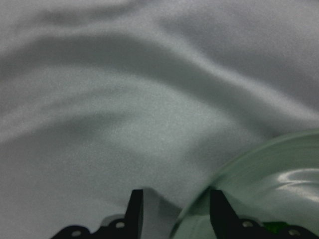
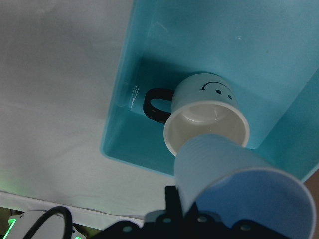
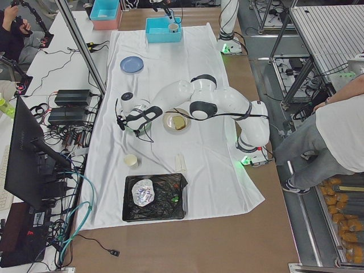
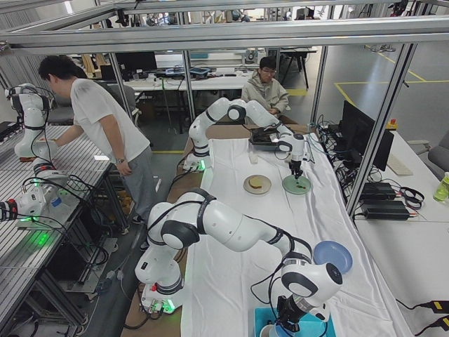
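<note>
My left gripper stands open over the rim of the green plate (image 1: 269,164), one finger either side of it; whether it touches is unclear. In the camera right view this is the far arm's gripper (image 4: 296,168). My right gripper is shut on a light blue cup (image 2: 234,159), tilted over the blue bin (image 2: 269,35). Beneath it, a white mug (image 2: 199,89) with a black handle and a drawn face lies inside the bin; contact between cup and mug is unclear.
A blue plate (image 3: 132,62), a beige plate (image 4: 247,184) with a yellow item, a cream cup (image 3: 131,161) and a black tray (image 3: 153,213) are on the white cloth. A monitor and cables line one side; a person (image 3: 335,136) is beside the other.
</note>
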